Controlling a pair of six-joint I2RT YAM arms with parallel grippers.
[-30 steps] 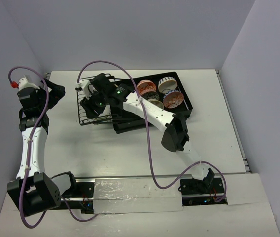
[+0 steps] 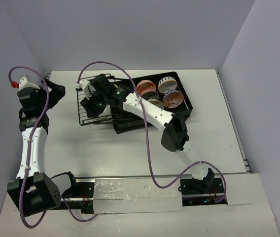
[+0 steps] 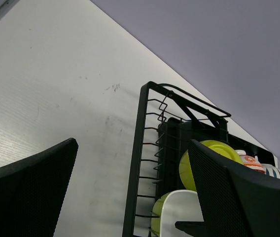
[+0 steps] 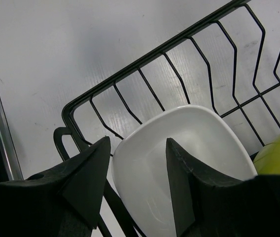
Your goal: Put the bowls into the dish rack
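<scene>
My right gripper (image 2: pixel 91 102) reaches over the left part of the wire dish rack (image 2: pixel 80 113). In the right wrist view its open fingers hang over a white bowl (image 4: pixel 209 140) standing in the rack, with a yellow bowl (image 4: pixel 278 155) beside it. My left gripper (image 2: pixel 56 89) is open at the table's left, apart from the rack; the left wrist view also shows the yellow bowl (image 3: pixel 187 173). Patterned bowls (image 2: pixel 172 98) sit in the black tray's right part.
The black tray (image 2: pixel 130 127) adjoins the rack on the right. Bare table (image 2: pixel 140 158) lies in front and at both sides. Walls rise at back, left and right.
</scene>
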